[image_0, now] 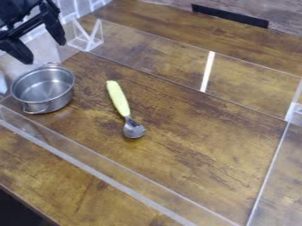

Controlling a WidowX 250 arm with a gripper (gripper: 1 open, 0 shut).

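Observation:
A dark gripper [26, 35] hangs at the upper left, above and behind a steel pot [45, 94]; its fingers appear apart, with nothing seen between them, and part of it runs out of the frame. To the right of the pot lies a spoon with a pale yellow-green handle [118, 99] and a metal head [133, 130], resting on the wooden table [213, 141].
Clear plastic walls [141, 191] border the work area at front, back and right. A white strip [207, 72] stands at the back edge, and a dark slot [230, 16] is beyond. The middle and right of the table are otherwise clear.

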